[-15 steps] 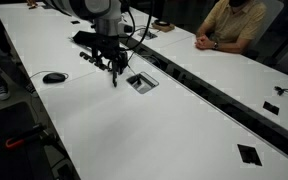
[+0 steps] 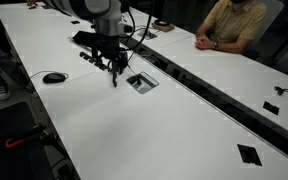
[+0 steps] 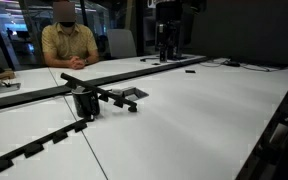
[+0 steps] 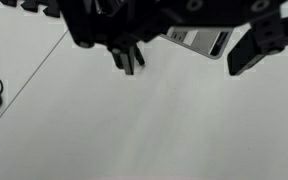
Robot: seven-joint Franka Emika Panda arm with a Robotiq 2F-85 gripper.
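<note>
In the wrist view my gripper is open, its dark fingers (image 4: 123, 57) wide apart with nothing held between them. Past the fingers, at the top, part of a grey metal tray (image 4: 206, 41) shows, with a dark patch on it. The same shallow tray (image 2: 144, 88) lies on the white table in exterior view 1, close to the lower end of my arm (image 2: 104, 22). It appears again as a shiny tray (image 3: 131, 93) in exterior view 2, partly behind dark hardware. The fingers are clear of the tray.
A black mouse (image 2: 54, 77) sits left of the arm. A jagged black strip lies on the table, at an angle to a seam. A flat black square (image 2: 249, 155) lies at the right. A person (image 2: 227, 24) sits at the far table. The near white tabletop (image 2: 134, 135) is otherwise clear.
</note>
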